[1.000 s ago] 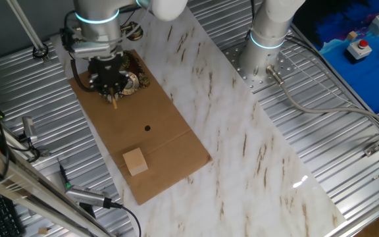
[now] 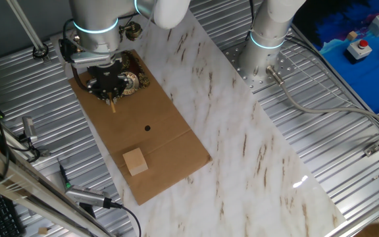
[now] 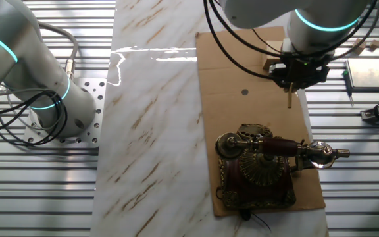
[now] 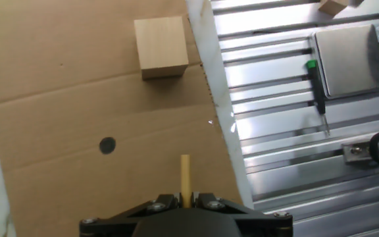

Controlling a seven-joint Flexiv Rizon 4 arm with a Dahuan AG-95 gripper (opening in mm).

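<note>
My gripper is shut on a thin wooden stick, which juts out from between the fingertips. In exterior view 1 the stick points down above the cardboard sheet. A vintage telephone, dark red with brass trim, sits on the cardboard with its handset lying across the top. Exterior view 1 shows it partly hidden behind my gripper. Toward the sheet's other end rests a pale wooden block. Between block and telephone is a small black round spot.
The cardboard lies on a marble-patterned board over slatted metal. Beside it are a small scale and a green-tipped screwdriver. A red button box stands far off on a blue mat. Bare marble stretches toward the arm's base.
The gripper and stick have shifted slightly to the left in exterior view 1, with the stick still held. The block and telephone have stayed in place.
</note>
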